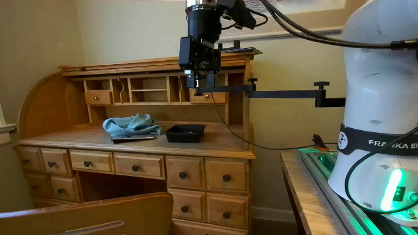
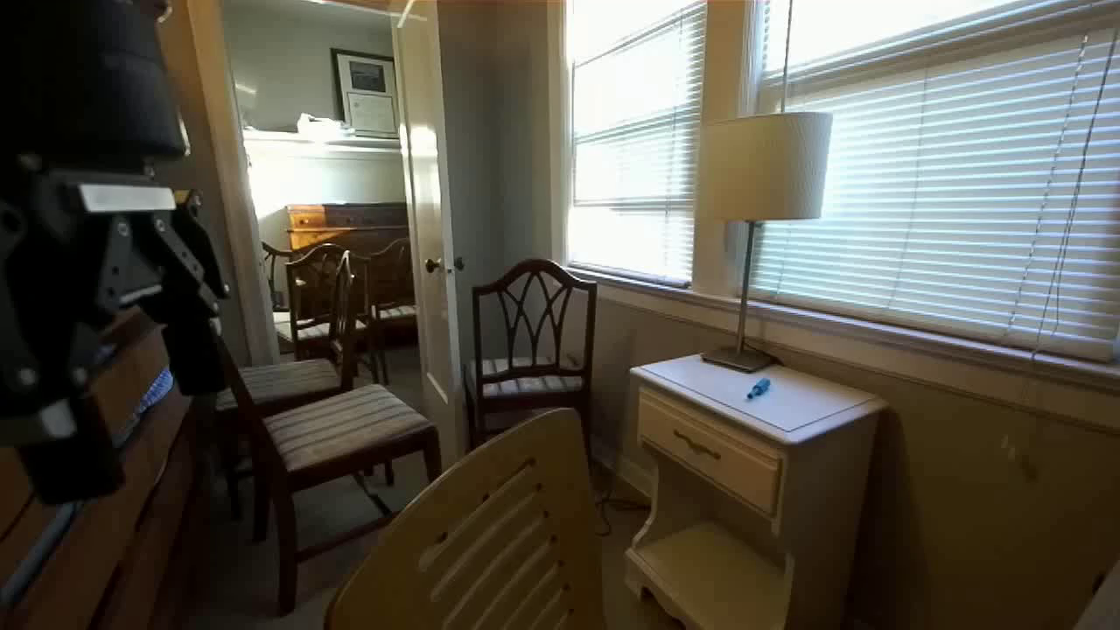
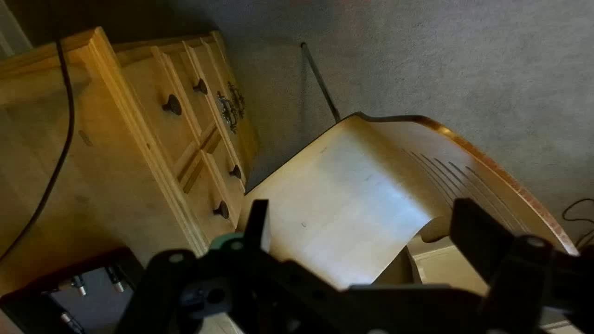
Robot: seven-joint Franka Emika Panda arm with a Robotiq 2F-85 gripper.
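Note:
My gripper (image 1: 200, 83) hangs high in front of the roll-top desk, fingers pointing down and spread apart. In the wrist view the open gripper has nothing between its fingers; the chair and floor show far below. On the desktop, a black tray (image 1: 185, 133) stands near the front edge, below the gripper. Several small, shiny-ended objects (image 3: 78, 285) lie in it, too unclear to name. Left of the tray is a crumpled blue cloth (image 1: 131, 125), with a dark flat thing like a keyboard (image 1: 132, 137) at its front. A small blue object (image 2: 758, 388) lies on the white nightstand.
A wooden chair back (image 1: 90, 213) rises before the desk. A thin cable (image 1: 239, 137) runs from near the gripper past the desk's right side. The nightstand (image 2: 824, 408) also bears a lamp (image 2: 747, 283). The desktop right of the tray is bare.

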